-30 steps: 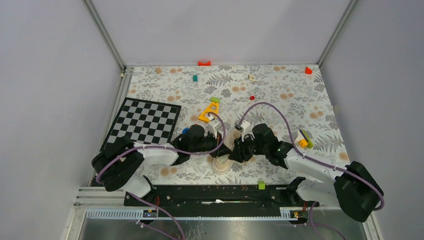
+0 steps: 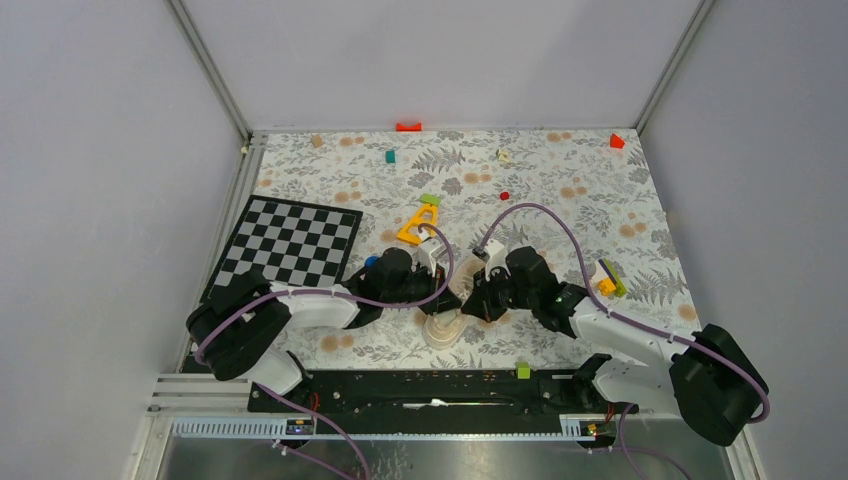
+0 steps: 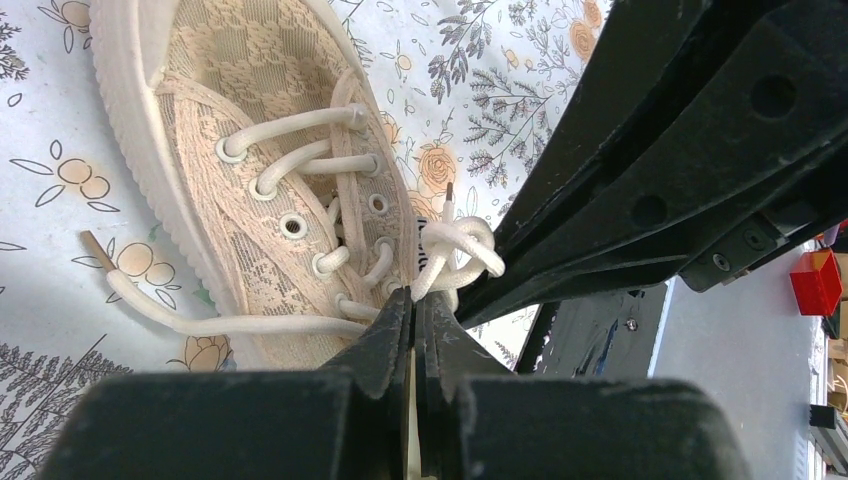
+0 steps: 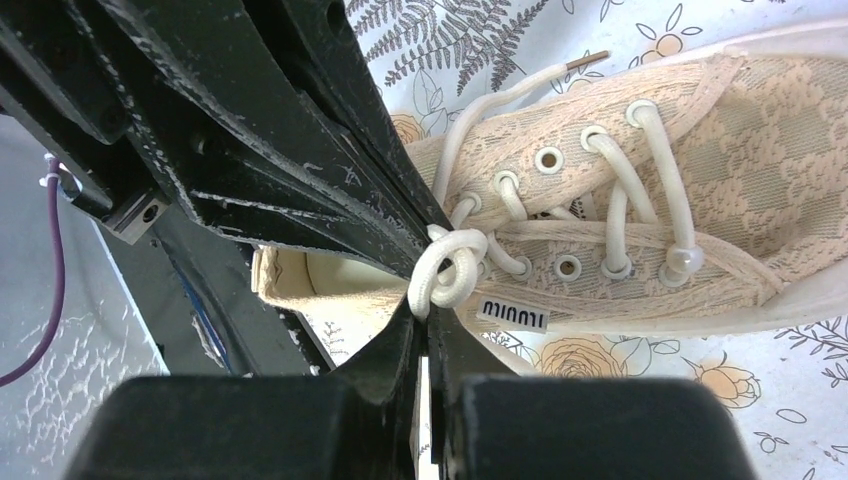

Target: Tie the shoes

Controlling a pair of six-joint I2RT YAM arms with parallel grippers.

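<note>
A cream canvas shoe (image 3: 200, 150) lies between my grippers in the middle of the table, mostly hidden from above. Its white lace is threaded through the eyelets; a looped knot (image 3: 455, 250) sits beside the tongue, and a loose end (image 3: 200, 322) lies across the shoe in the left wrist view. My left gripper is shut with its fingertips at the knot. My right gripper is shut, its fingertips just under the looped lace. Whether either pinches lace is hard to tell.
A checkerboard (image 2: 285, 240) lies at the left. A yellow triangular piece (image 2: 408, 236) is behind the shoe, and small coloured blocks are scattered toward the back and right, such as a red one (image 2: 505, 196). The back of the table is otherwise mostly clear.
My right arm has shifted slightly over the last second, with small movements at the shoe. My left arm is nearly still.
</note>
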